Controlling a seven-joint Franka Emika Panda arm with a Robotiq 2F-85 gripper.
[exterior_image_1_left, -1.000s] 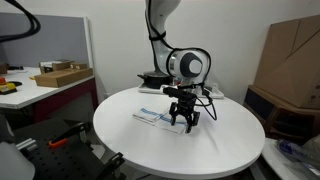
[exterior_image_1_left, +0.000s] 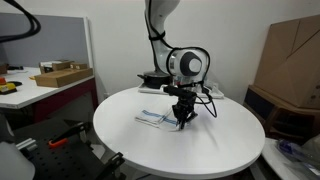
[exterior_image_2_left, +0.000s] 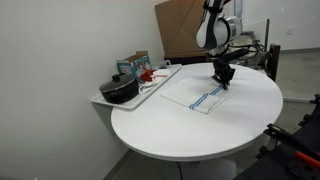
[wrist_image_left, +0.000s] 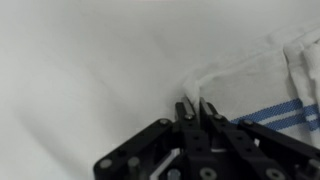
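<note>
A white cloth with blue stripes (exterior_image_2_left: 208, 102) lies on the round white table (exterior_image_2_left: 150, 125). Its near part is folded or bunched by the gripper, as the wrist view shows at the cloth (wrist_image_left: 250, 85). My gripper (exterior_image_1_left: 182, 126) points down at the cloth's edge, low over the table. In the wrist view the gripper is shut, with a pinched ridge of cloth running up between its fingertips. Exterior view 2 has the gripper (exterior_image_2_left: 222, 88) at the far right side of the cloth.
At the table's far side, a dark lidded pot (exterior_image_2_left: 120, 88) stands on a tray (exterior_image_2_left: 150, 92) with other items. Cardboard boxes (exterior_image_1_left: 62, 75) sit on a side surface at left. The front of the table is bare.
In exterior view 1 the gripper has closed on the cloth. The cloth's edge near it has shifted a little; the rest of the cloth looks much the same.
</note>
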